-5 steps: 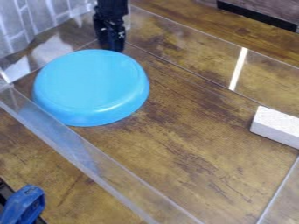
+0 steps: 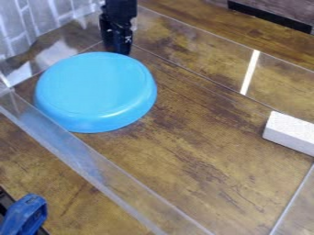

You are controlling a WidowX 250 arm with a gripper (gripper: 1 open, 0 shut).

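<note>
A large light-blue round disc (image 2: 95,90) lies on the wooden table (image 2: 208,156), left of centre. Behind it, at the top, stands my dark gripper (image 2: 117,39), partly cut off by the frame's edge. It is too dark and small to tell whether it is open or shut or holds anything.
A white block (image 2: 291,132) lies at the right edge. A blue object (image 2: 22,218) sits at the lower left corner, outside a clear barrier. A pale tiled wall stands at the upper left. The middle and right of the table are mostly bare.
</note>
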